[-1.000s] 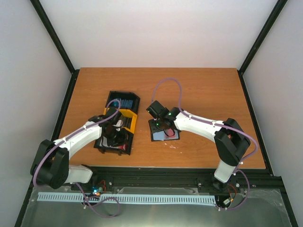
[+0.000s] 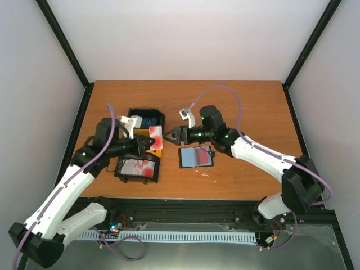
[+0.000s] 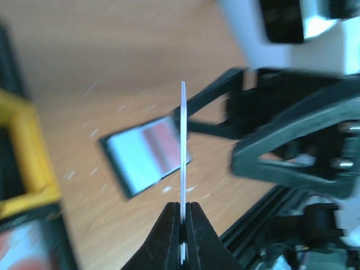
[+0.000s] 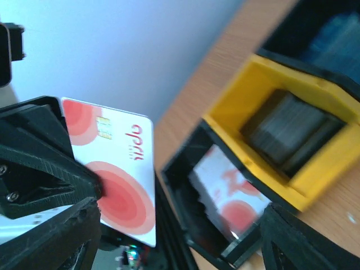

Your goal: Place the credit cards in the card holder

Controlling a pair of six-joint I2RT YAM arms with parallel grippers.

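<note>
A white card with red circles (image 4: pixel 118 163) is held up by its edge in my left gripper (image 2: pixel 151 140), which is shut on it. Edge-on, the same card (image 3: pixel 183 140) is a thin line between the fingers. Facing it from the right, my right gripper (image 2: pixel 168 136) stands open with nothing between its fingers, apparently just short of the card. The card holder (image 2: pixel 196 157) lies open on the table below the right arm; a light blue side and a pinkish side show. More red-and-white cards (image 4: pixel 233 194) lie in the front black bin (image 2: pixel 138 170).
A yellow bin (image 4: pixel 247 115) with dark contents stands behind the front bin. Beyond it, a black bin (image 2: pixel 147 118) holds blue items. Right of the holder the table (image 2: pixel 253 180) is largely clear, though the right arm spans above it.
My left gripper has risen out of the front bin with a card. My right gripper has moved from over the holder, leftward and up, to face that card.
</note>
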